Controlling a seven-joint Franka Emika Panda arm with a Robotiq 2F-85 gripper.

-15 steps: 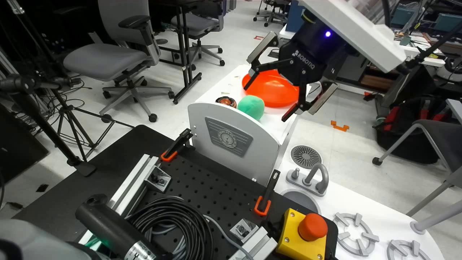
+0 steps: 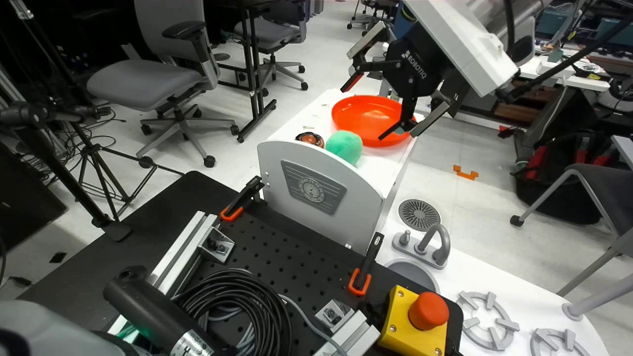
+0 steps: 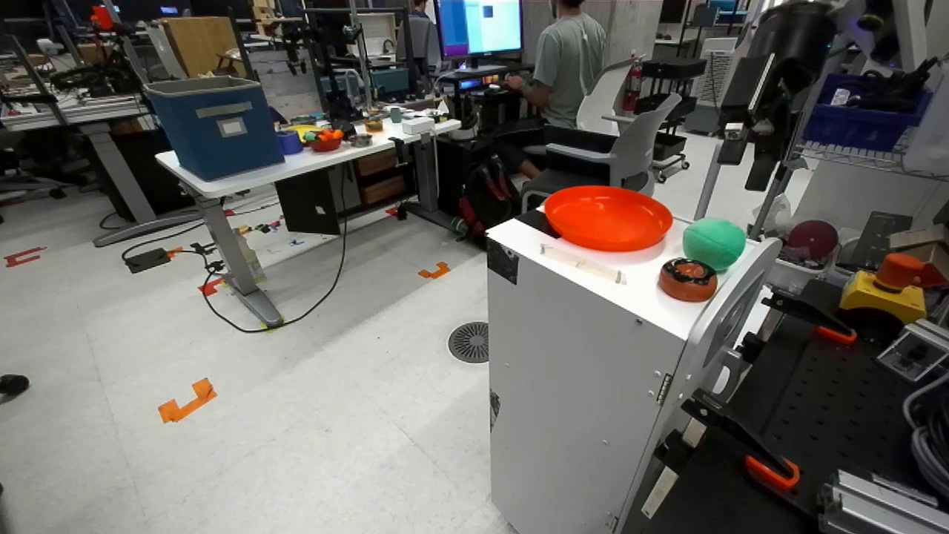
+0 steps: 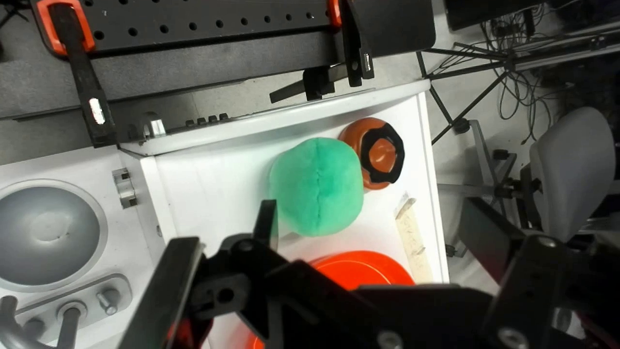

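Note:
My gripper [image 2: 371, 107] hangs open above the white cabinet top, with nothing between its fingers. In the exterior view it overlaps the red plate [image 2: 366, 113]. A soft, rounded green toy [image 4: 317, 187] lies on the cabinet top near its raised back panel, apart from my fingers. Touching or almost touching it is a brown and black round object [image 4: 381, 153]. The wrist view has the plate [image 4: 364, 268] at the bottom, largely hidden behind the gripper. The second exterior view shows the plate [image 3: 609, 218] whole, beside the green toy [image 3: 714, 245].
A curved grey panel [image 2: 320, 190] rises between the cabinet top and the black pegboard table [image 2: 255, 237]. A toy faucet [image 2: 436, 243] and sink [image 2: 413, 273] lie to one side. A tan strip [image 3: 583, 263] is on the cabinet top near its edge.
My gripper has moved upward in exterior view 1 and turned, its fingers now angled differently. The plate, green toy and brown object have stayed in place.

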